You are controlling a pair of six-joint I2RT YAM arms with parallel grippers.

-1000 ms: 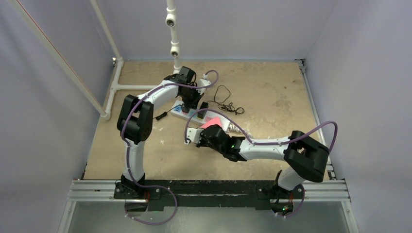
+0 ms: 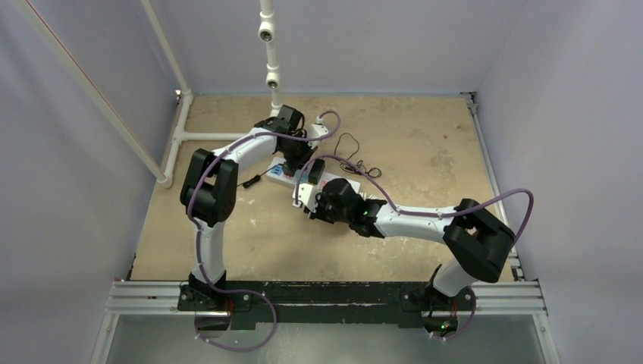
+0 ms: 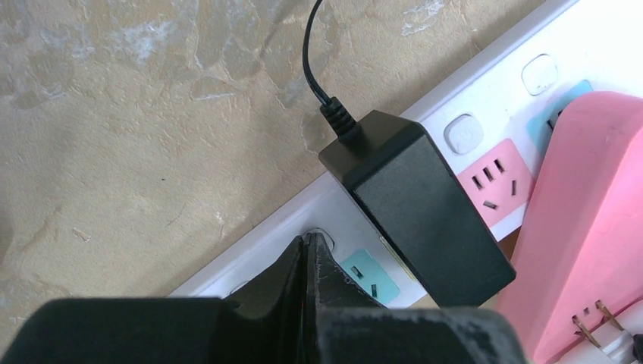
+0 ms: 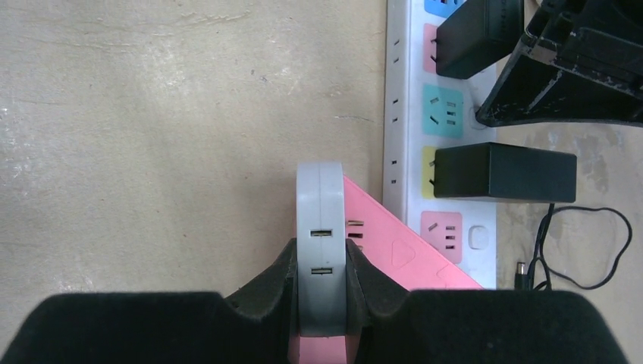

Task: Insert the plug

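A white power strip (image 4: 402,121) with coloured sockets lies on the table. Black adapters (image 3: 425,205) (image 4: 476,34) sit on it. My left gripper is shut, its tips down on the strip by a round button and a teal socket, nothing visible between them. My right gripper is shut on a white plug with two slots on its side. A pink panel (image 4: 394,250) lies beneath that plug, beside the strip; where it joins is hard to tell.
A coiled black cable (image 2: 362,168) lies behind the strip. The table (image 2: 425,136) is clear at back right and in front.
My right arm has moved up in the top view, towards the strip and left gripper. The left arm has shifted only slightly.
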